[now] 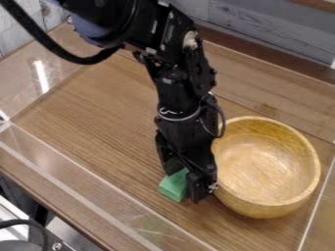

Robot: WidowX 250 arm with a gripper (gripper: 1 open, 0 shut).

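Note:
My black gripper (pixel 186 172) reaches down to the wooden table and sits over a small green block (pixel 174 188), its fingers around the block's upper part, which is largely hidden behind them. Whether they press on it cannot be told. A light wooden bowl (pixel 272 162) stands just to the right, very close to the gripper.
The table (pixel 78 137) is bare on the left and behind the arm. A black cable (pixel 26 224) lies at the bottom left corner. A low edge runs along the back right.

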